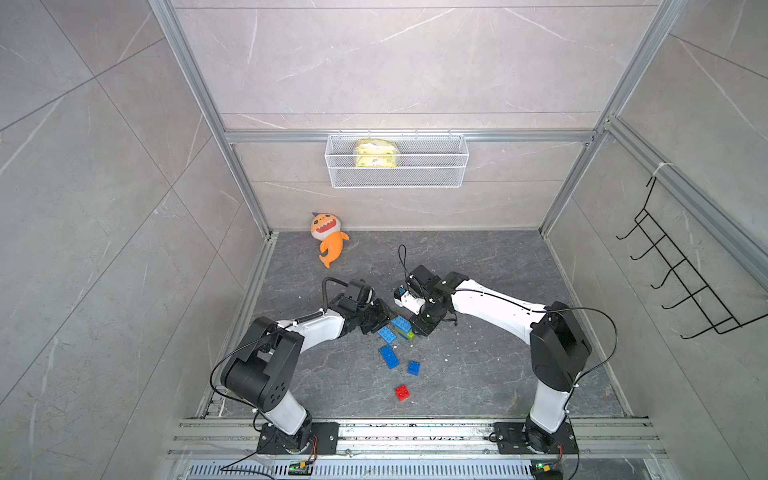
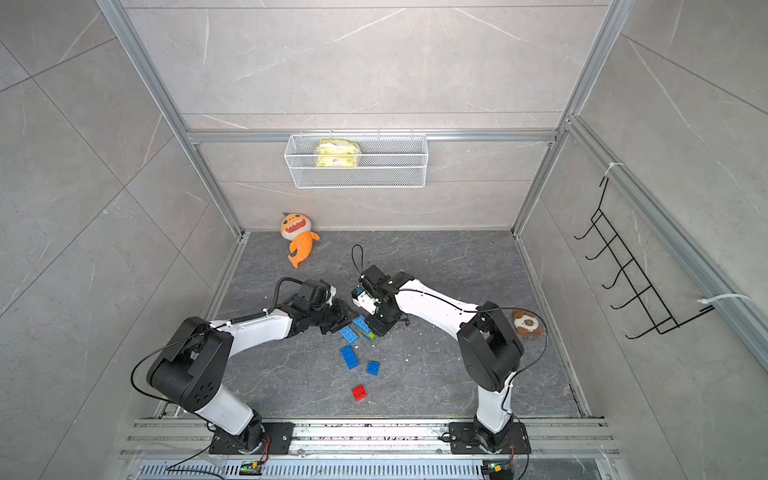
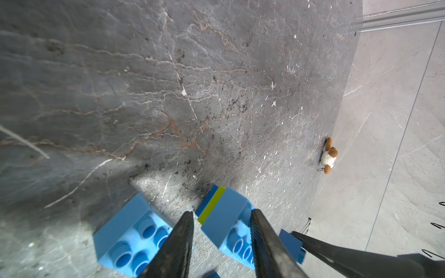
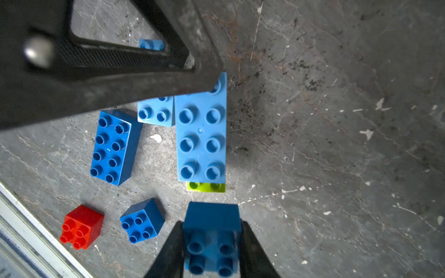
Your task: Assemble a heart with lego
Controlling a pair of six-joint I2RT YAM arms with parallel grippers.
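A light blue brick sits on top of a lime-green brick, and a darker blue layer shows at the stack's end in the left wrist view. Beside this stack lies another light blue brick (image 3: 132, 238). My left gripper is open, its fingers low over the stack's end; whether they touch it is unclear. In the right wrist view a small dark blue brick (image 4: 211, 215) is between the fingertips of my right gripper, close to the lime-green end of the stack. From above, the arms partly cover the stack.
Loose on the floor towards the front are a long dark blue brick (image 4: 113, 146), a small dark blue brick (image 4: 142, 220) and a red brick (image 4: 82, 227). An orange shark toy (image 1: 327, 237) lies at the back left. On the floor far to the right of the stack is a brown and white plush toy.
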